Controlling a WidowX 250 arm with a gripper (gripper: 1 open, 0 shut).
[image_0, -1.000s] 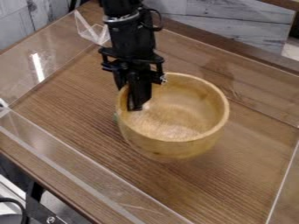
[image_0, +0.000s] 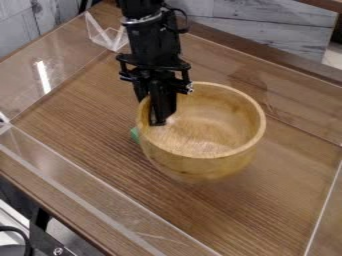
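My black gripper (image_0: 158, 100) comes down from the top centre of the camera view, shut on the left rim of a large tan bowl (image_0: 207, 135). The bowl is held tilted over the middle of the wooden table. A small green object (image_0: 134, 134) shows at the bowl's left edge, mostly hidden behind it; what it is, I cannot tell.
The wooden tabletop (image_0: 83, 120) is clear to the left, right and front. Clear plastic shows at the upper left, a marbled panel runs along the back, and black cables lie at the lower left corner.
The bowl and gripper have shifted slightly up and to the right, and more of the green object shows.
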